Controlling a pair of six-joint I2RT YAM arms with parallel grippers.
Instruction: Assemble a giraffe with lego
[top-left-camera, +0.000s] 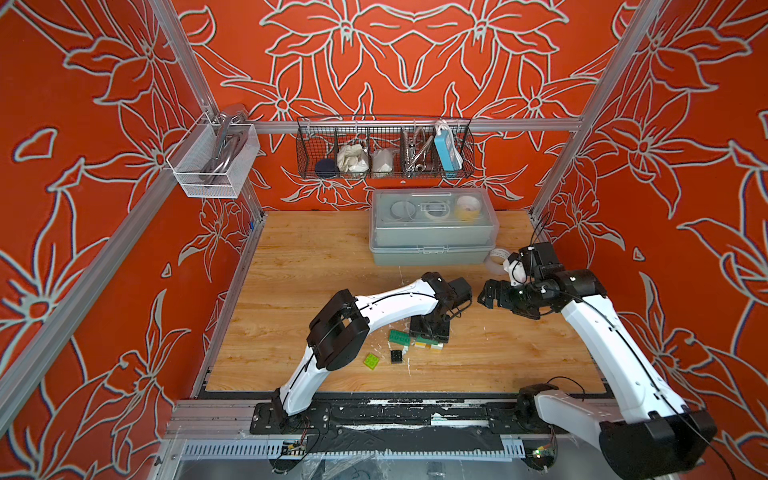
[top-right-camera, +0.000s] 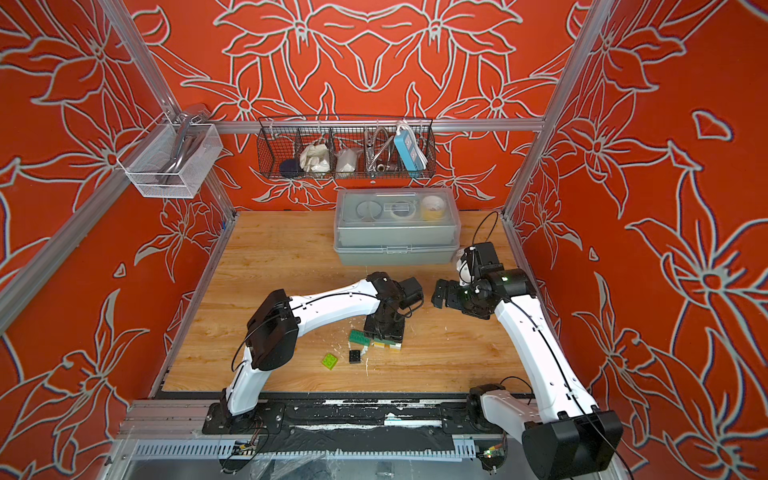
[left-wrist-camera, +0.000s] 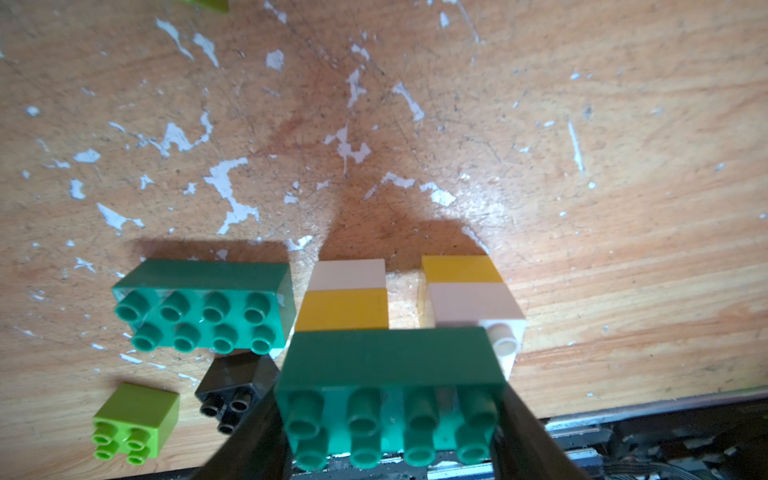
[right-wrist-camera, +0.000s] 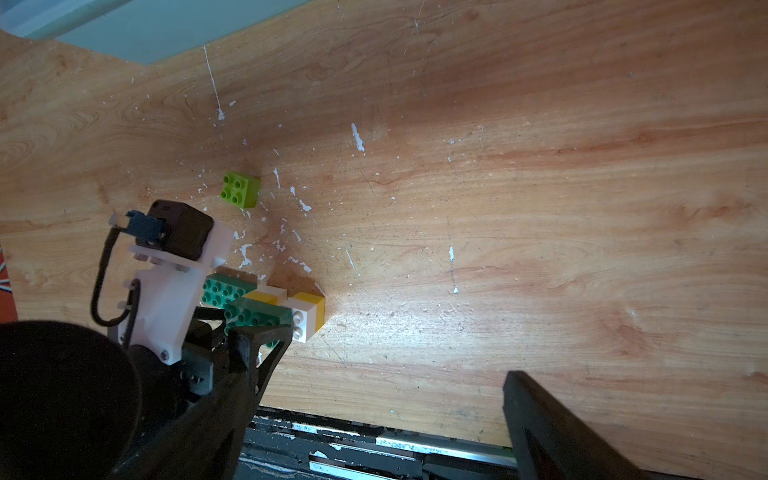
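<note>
My left gripper is shut on a green 2x4 brick (left-wrist-camera: 390, 356), held just over two white-and-yellow pairs of bricks (left-wrist-camera: 342, 308) (right-wrist-camera: 310, 318) at the table's front middle. Contact between them is unclear. Left of these lies another green brick (left-wrist-camera: 204, 288), with a black brick (left-wrist-camera: 236, 384) and a lime brick (left-wrist-camera: 140, 416) nearer the front edge. Another lime brick (right-wrist-camera: 238, 189) appears farther off in the right wrist view. My right gripper (top-right-camera: 442, 293) stands open and empty, to the right of and behind the bricks.
A translucent lidded box (top-left-camera: 432, 240) stands at the back, with a tape roll (top-left-camera: 496, 260) beside it near the right arm. The left part of the wooden table (top-left-camera: 272, 256) and its front right are clear.
</note>
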